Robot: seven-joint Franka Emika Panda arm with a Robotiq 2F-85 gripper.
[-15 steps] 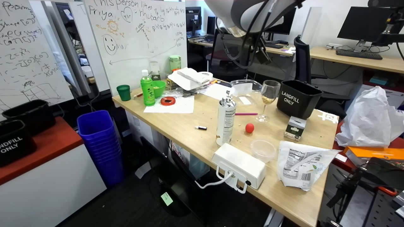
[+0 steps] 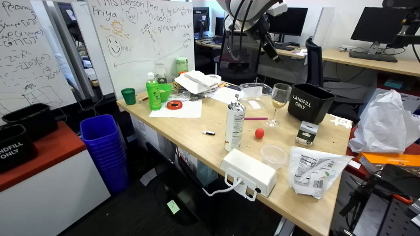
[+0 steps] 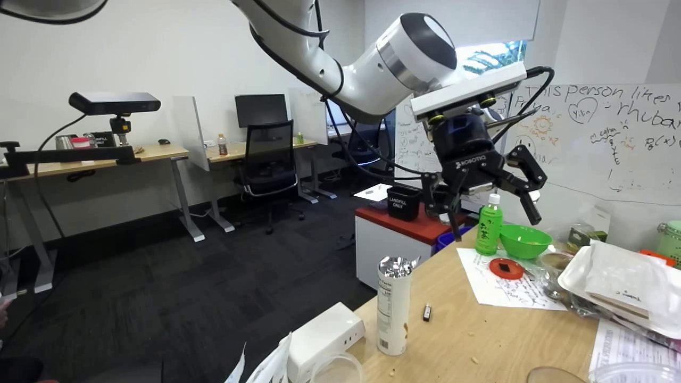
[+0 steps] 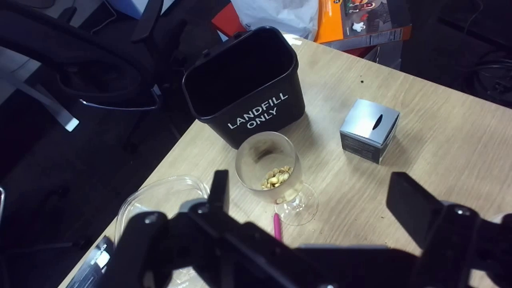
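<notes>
My gripper (image 3: 495, 226) hangs in the air above the table, its fingers spread wide and nothing between them. In the wrist view its two dark fingers (image 4: 219, 191) frame a wine glass (image 4: 269, 161) with pale seeds or nuts in the bowl. The glass stands upright on the table, against the view of a black bin (image 4: 245, 81) marked "LANDFILL ONLY". Right of the glass sits a small grey box (image 4: 369, 127). A pink stick (image 4: 278, 227) lies by the glass's foot. The red ball (image 2: 259, 133) rests farther along the table.
A tall white can (image 2: 234, 126) stands near the table's edge beside a white power box (image 2: 248, 171). A white pouch (image 2: 315, 173) is at the right front. A clear plastic tray (image 2: 256, 91) lies left of the glass. Bottle (image 2: 154, 92) and green bowl (image 2: 164, 92) stand far left.
The arm has drawn back and up in exterior view 1, and more of the dark gripper now shows. Objects on the table have stayed where they were.
</notes>
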